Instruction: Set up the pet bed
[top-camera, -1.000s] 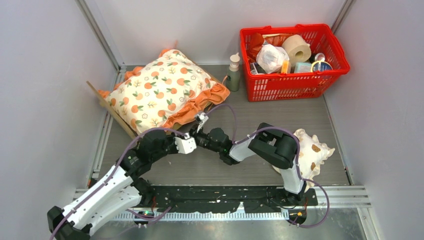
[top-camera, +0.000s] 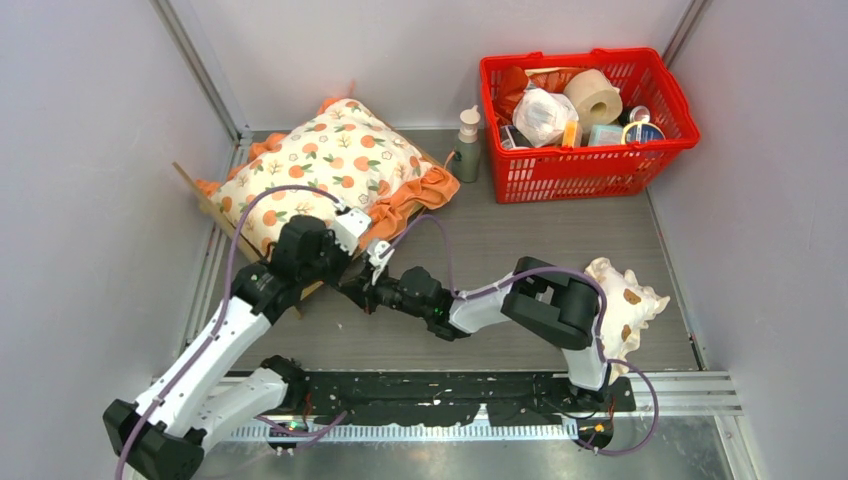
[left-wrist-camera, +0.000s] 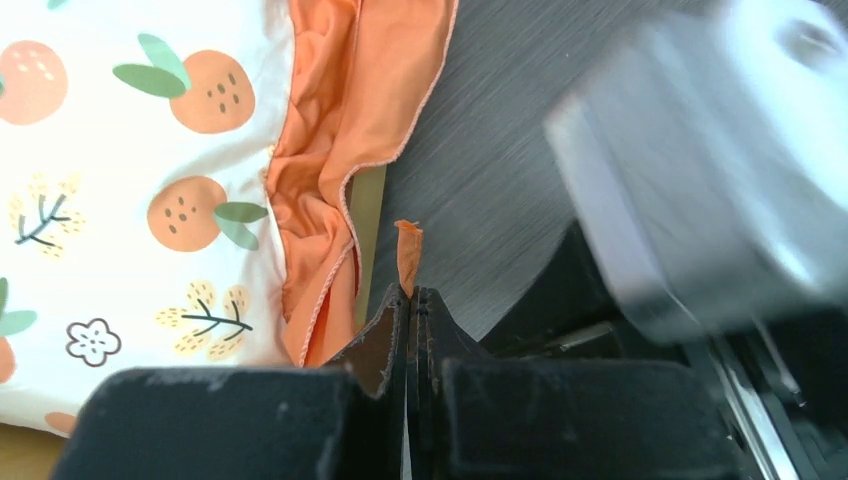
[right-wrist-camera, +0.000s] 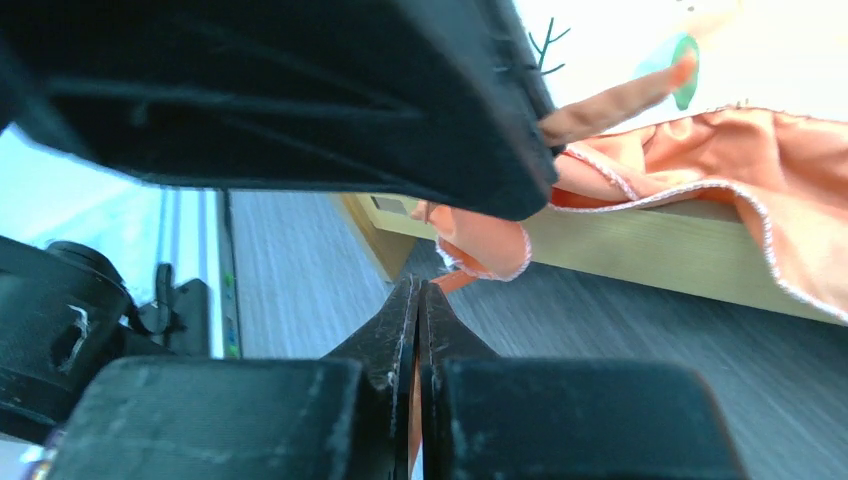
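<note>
The orange-print cushion (top-camera: 318, 165) with ruffled orange trim (left-wrist-camera: 330, 200) lies on the wooden bed frame (top-camera: 222, 215) at the back left. My left gripper is shut beside the frame's near-right side, an orange strip at its tips; whether it lies between them cannot be told. My right gripper is shut on an orange tie, which shows below and behind its fingertips, close under the frame's rail (right-wrist-camera: 650, 240). The two wrists nearly touch, each partly blocking the other's view.
A red basket (top-camera: 590, 180) of mixed items stands at the back right, a pump bottle (top-camera: 467, 150) left of it. A small spotted cushion (top-camera: 625, 310) lies at the right. Grey floor is clear in the middle.
My left arm has swung up and toward the cushion's near edge. My right gripper has shifted slightly toward the front and left.
</note>
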